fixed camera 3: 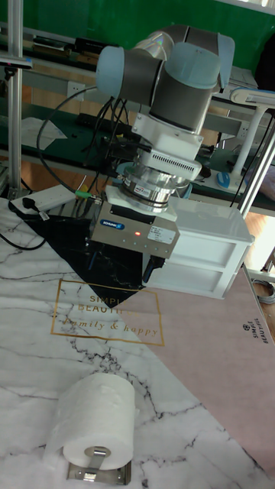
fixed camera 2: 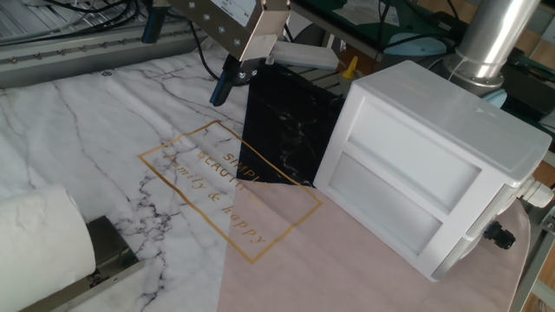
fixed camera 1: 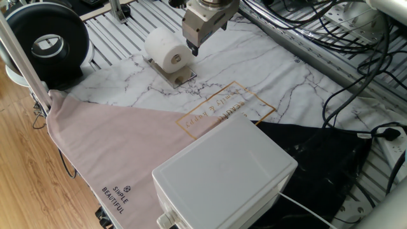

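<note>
My gripper [fixed camera 3: 119, 277] hangs above the cloth, its two dark fingers spread wide apart with nothing between them. In exterior view 2 the same open gripper [fixed camera 2: 183, 71] is at the top, partly cut off by the frame edge. A white paper roll [fixed camera 1: 166, 49] lies on its side on a metal holder [fixed camera 1: 181, 78]; in exterior view 1 a dark finger [fixed camera 1: 194, 52] appears just right of it. Exterior view 3 shows the roll [fixed camera 3: 93, 419] in the foreground, well apart from the gripper. A white two-drawer box [fixed camera 2: 408, 160] stands with both drawers closed.
The table is covered by a marble, pink and black cloth [fixed camera 1: 121, 133] with gold lettering. Cables [fixed camera 1: 356, 51] and a power strip [fixed camera 3: 49, 199] lie along its edges. A black ring-shaped object [fixed camera 1: 48, 48] stands at one corner. The cloth between roll and box is clear.
</note>
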